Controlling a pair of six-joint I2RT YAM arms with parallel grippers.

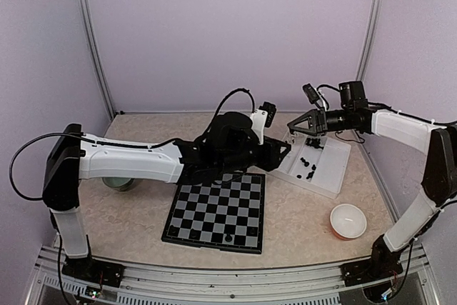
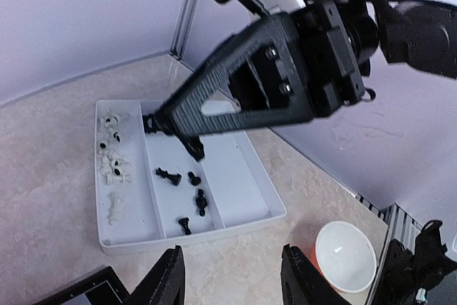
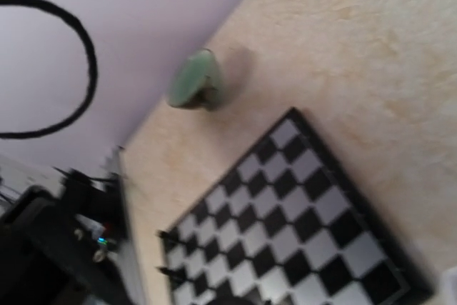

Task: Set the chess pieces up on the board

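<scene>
The black-and-grey chessboard (image 1: 216, 208) lies on the table; in the right wrist view dark pieces (image 3: 173, 274) stand along its near edge. A white tray (image 2: 265, 213) holds white pieces (image 2: 114, 166) in one compartment and black pieces (image 2: 168, 176) in the middle one. My left gripper is apart-jawed and empty, reaching out near the tray's left side. Above the tray, my right gripper has its fingers closed together; a dark piece (image 2: 194, 148) seems to stick out at the tips. The right wrist view barely shows those tips.
A white bowl (image 1: 348, 221) stands at the front right, and a green bowl (image 3: 196, 80) at the left, partly behind my left arm in the top view. Both grippers are close together over the tray's left side. Bare table lies between board and white bowl.
</scene>
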